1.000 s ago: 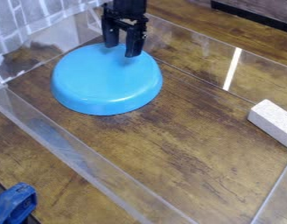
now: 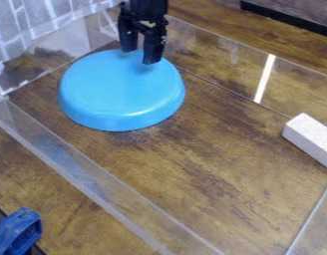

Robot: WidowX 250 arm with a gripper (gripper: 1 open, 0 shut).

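A black gripper (image 2: 141,40) reaches down from the top of the view to the far rim of a large blue disc (image 2: 120,92), which looks like an upturned plate or lid on the wooden floor. Its fingertips are at or just above the disc's back edge; whether they touch it, and how far the fingers stand apart, is unclear.
A white block (image 2: 310,139) lies at the right. Clear plastic walls border the wooden surface (image 2: 206,169). A blue object (image 2: 15,232) sits at the lower left corner, outside the wall. The centre and lower right are bare.
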